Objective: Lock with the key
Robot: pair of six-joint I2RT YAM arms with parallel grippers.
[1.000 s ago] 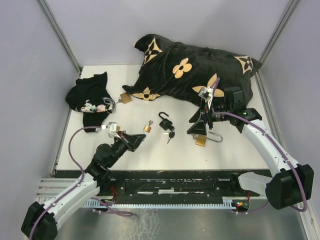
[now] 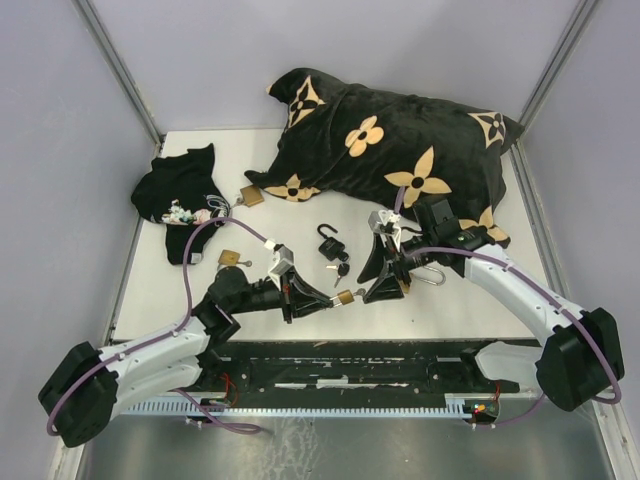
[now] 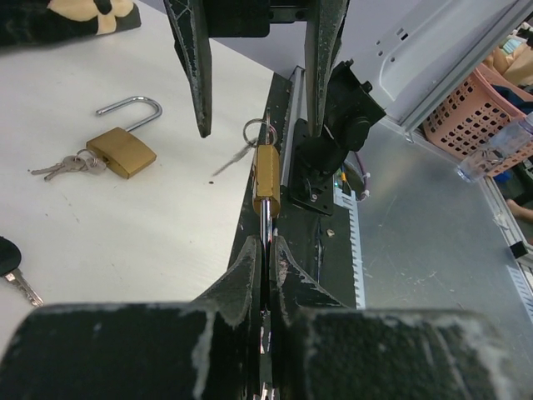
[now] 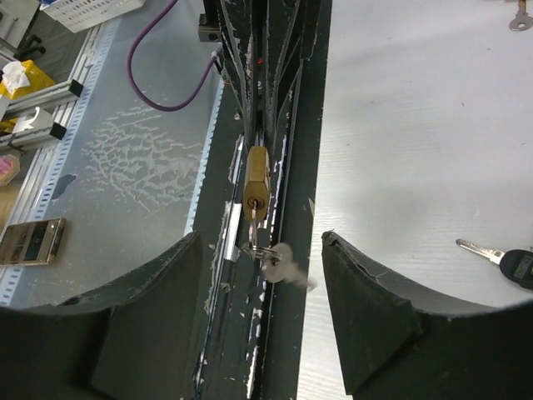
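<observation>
My left gripper is shut on the shackle of a brass padlock [image 3: 266, 177], whose body points toward the right arm in the top view. Out of the padlock's far end sticks a key [image 4: 254, 214], with a ring and a second key [image 4: 285, 271] dangling, blurred. Around these keys, but apart from them, my right gripper stands open, with no contact on either finger. From the left wrist view, the right fingers [image 3: 200, 92] flank the key ring [image 3: 260, 131].
Another brass padlock [image 3: 123, 152] with an open shackle and keys lies on the white table. A black padlock [image 2: 331, 245] and a black-headed key [image 4: 516, 265] lie mid-table. At the back is a dark patterned cushion [image 2: 400, 140].
Over the last second the left gripper carried the padlock right and toward the front edge, while the right gripper moved left to meet it.
</observation>
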